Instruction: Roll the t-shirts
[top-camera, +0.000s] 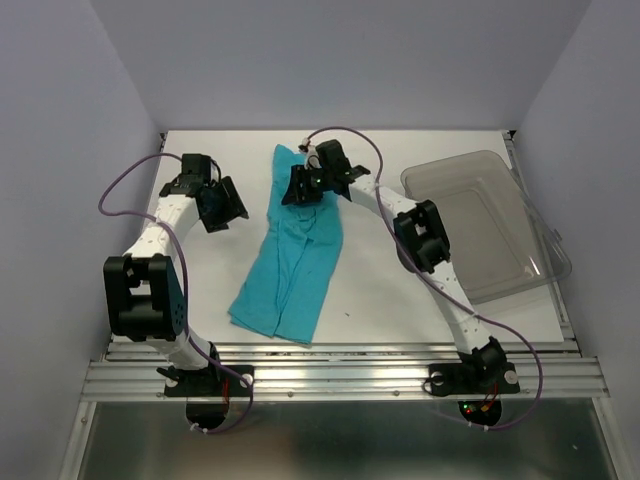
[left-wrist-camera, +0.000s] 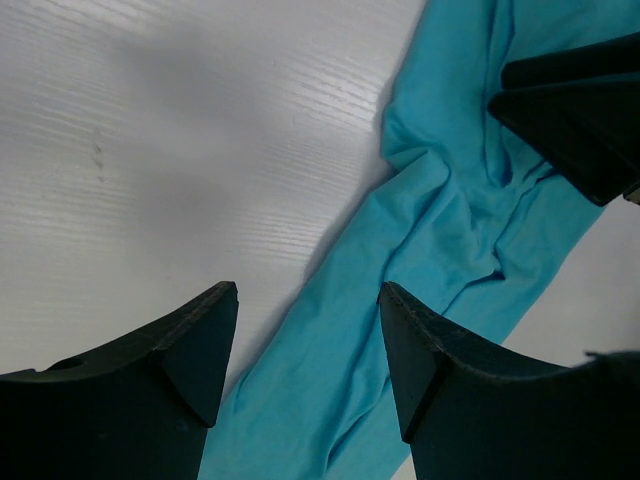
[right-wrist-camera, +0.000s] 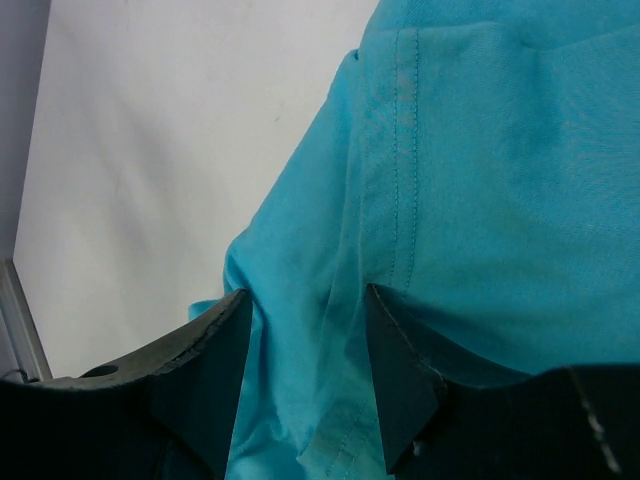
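A turquoise t-shirt (top-camera: 287, 260), folded into a long strip, lies across the middle of the table, slightly slanted and wrinkled towards its far end. Over that far part is my right gripper (top-camera: 298, 194), low on the cloth. In the right wrist view its fingers (right-wrist-camera: 215, 360) stand apart, with the cloth (right-wrist-camera: 480, 180) showing below and between them. To the left of the shirt, above bare table, hangs my left gripper (top-camera: 238, 212), part open with nothing between its fingertips; the shirt's strip (left-wrist-camera: 340, 290) runs beneath it in the left wrist view.
A clear grey bin (top-camera: 470, 215) stands on the right side of the table (top-camera: 385, 300). The table's front right and left areas are bare. Grey walls (top-camera: 320, 60) enclose the back and sides.
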